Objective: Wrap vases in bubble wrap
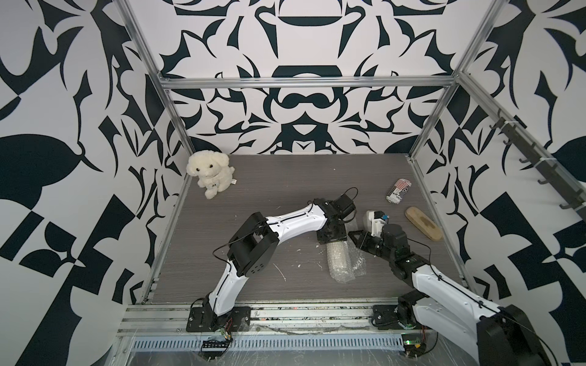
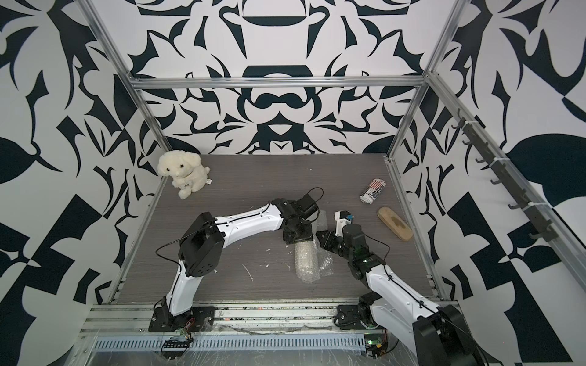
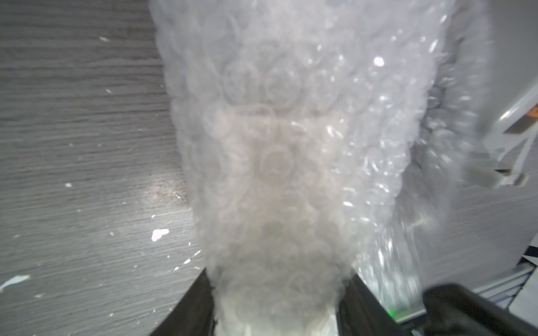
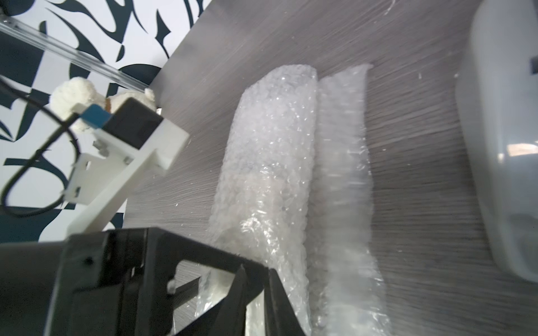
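Note:
A bubble-wrapped bundle [image 1: 337, 262] lies on the table, a pale vase shape showing through the wrap [image 3: 280, 151]. My left gripper is shut around the bundle, its fingers on both sides of the wrap. To the bundle's right runs a loose flap of bubble wrap [image 4: 341, 184], flat on the tabletop in the right wrist view. My right gripper is shut above the bundle in that view, its fingertips close together. Whether wrap is caught between them is unclear. The left arm hides part of the bundle from above.
Right of the flap stands a white oblong holder [image 4: 504, 140], partly hidden by my right gripper from above. A printed can [image 1: 398, 191] and a tan oblong object [image 1: 423, 223] lie farther right. A white plush dog [image 1: 210, 172] sits back left. The left tabletop is mostly clear.

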